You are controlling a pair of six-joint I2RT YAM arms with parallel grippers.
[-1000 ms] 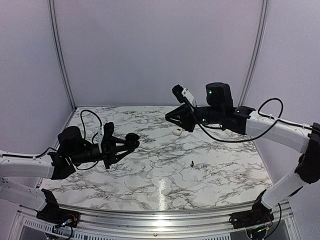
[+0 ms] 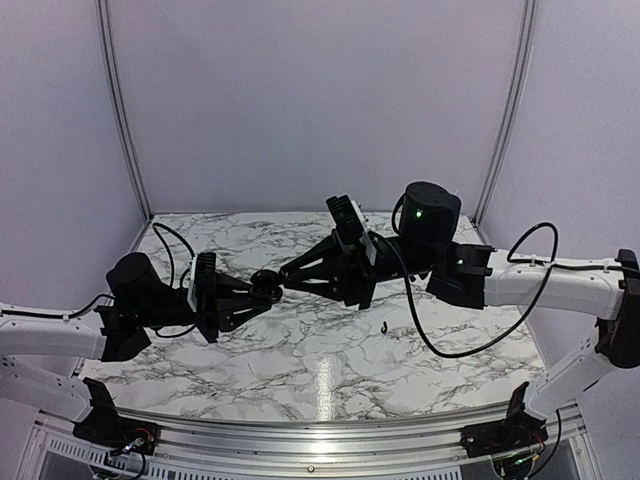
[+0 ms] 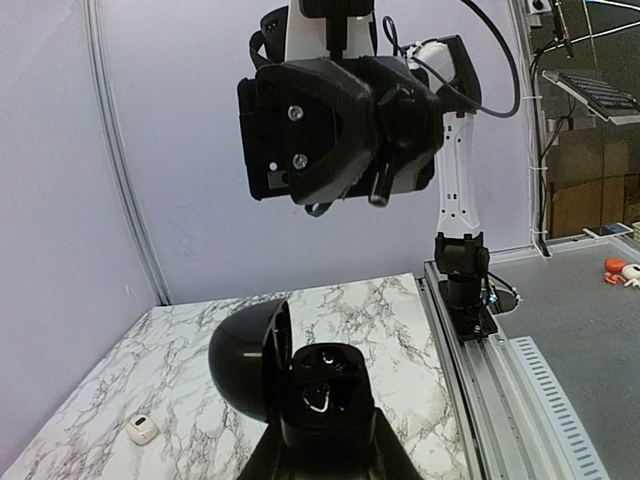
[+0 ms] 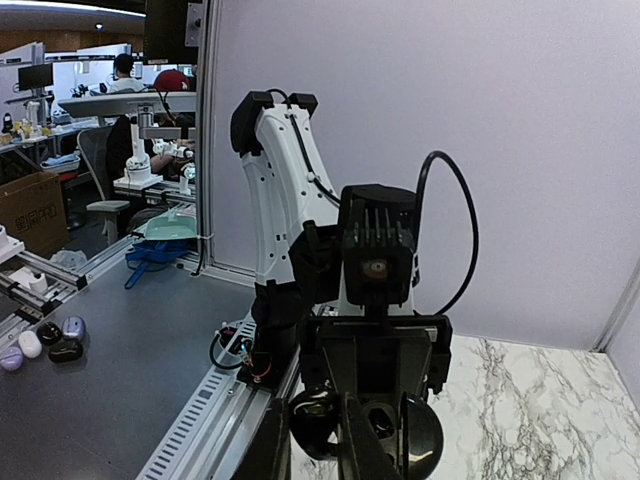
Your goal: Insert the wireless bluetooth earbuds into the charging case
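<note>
A glossy black charging case with its lid open is held upright by my left gripper, shut on it; its cavities face up in the left wrist view. My right gripper has come close beside the case in the top view. In the right wrist view its fingertips are shut on a black glossy earbud just in front of the case, whose cavity shows to the right of the earbud. Whether earbud and case touch I cannot tell.
A small white object lies on the marble table, and a small black bit lies right of centre. Most of the tabletop is clear. Several coloured cases sit outside on the grey surface.
My right gripper has moved left and down from the upper right to meet the case. My left gripper has turned slightly, holding the case in about the same place.
</note>
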